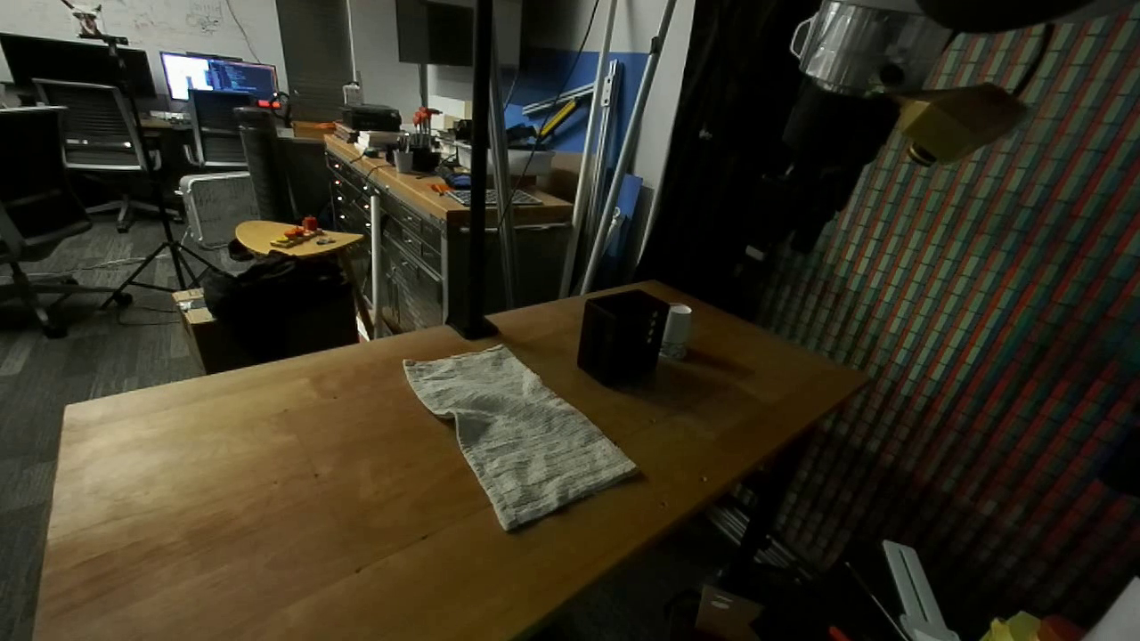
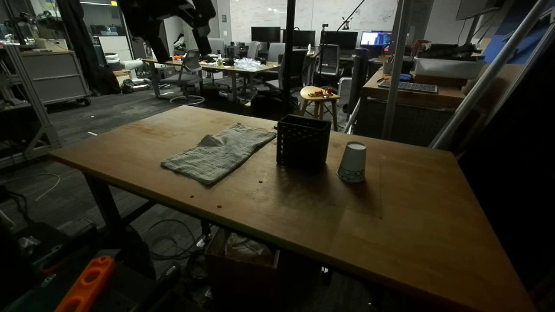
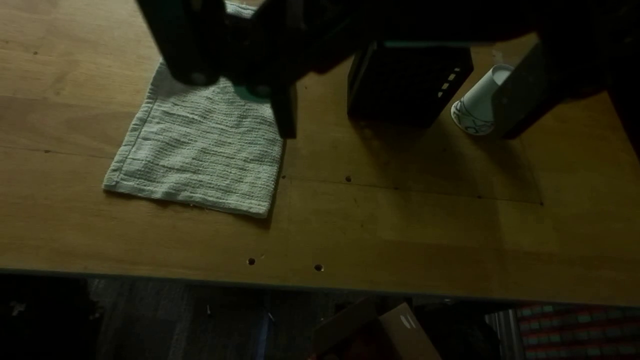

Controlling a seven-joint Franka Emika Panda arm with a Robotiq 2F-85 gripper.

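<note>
My gripper is open, its two dark fingers wide apart and nothing between them. In exterior view 2 the gripper (image 2: 183, 52) hangs well above the table at the upper left. A grey-white cloth (image 1: 540, 438) lies on the table, mostly flat with a raised fold along one side. Beside it stands a black perforated bin (image 2: 302, 143); its inside is too dark to make out. A white paper cup (image 2: 352, 162) with a patterned band rests upside down on the far side of the bin from the cloth. In the wrist view one finger partly covers the cup (image 3: 477, 105).
The wooden table (image 1: 246, 481) is bare around these things, with wide free room on the cloth's far side from the bin. A dark upright post (image 1: 477, 160) rises at the table's back edge, close to the cloth and bin.
</note>
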